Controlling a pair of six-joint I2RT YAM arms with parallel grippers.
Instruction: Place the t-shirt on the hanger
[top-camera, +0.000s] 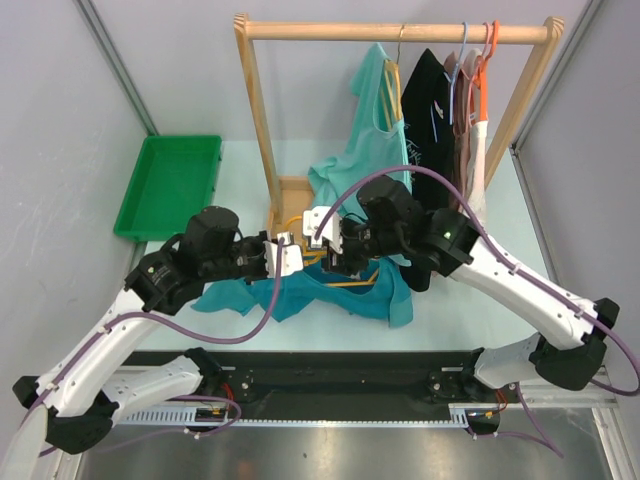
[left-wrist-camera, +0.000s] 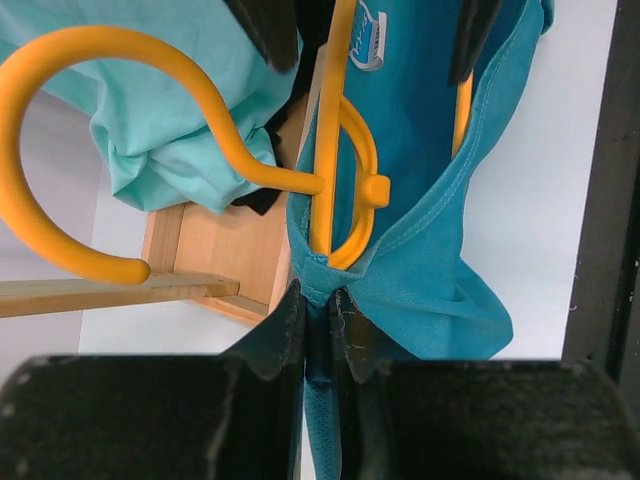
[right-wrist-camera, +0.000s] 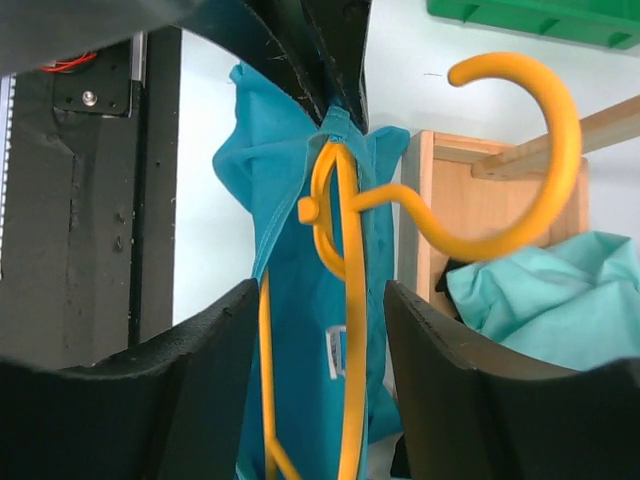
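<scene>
A teal t-shirt (top-camera: 380, 297) hangs over the table front with a yellow hanger (left-wrist-camera: 328, 160) inside it. My left gripper is shut on the shirt's fabric at the hanger's end, just below the hook. My right gripper is part open around the hanger's yellow bar, its fingertips either side of it, a short way from the left gripper. In the top view both grippers nearly meet in the middle.
A wooden rack (top-camera: 300, 30) carries light teal, black, pink and white garments on hangers. A green tray (top-camera: 165, 185) sits at back left. A wooden box (right-wrist-camera: 460, 205) lies under the rack.
</scene>
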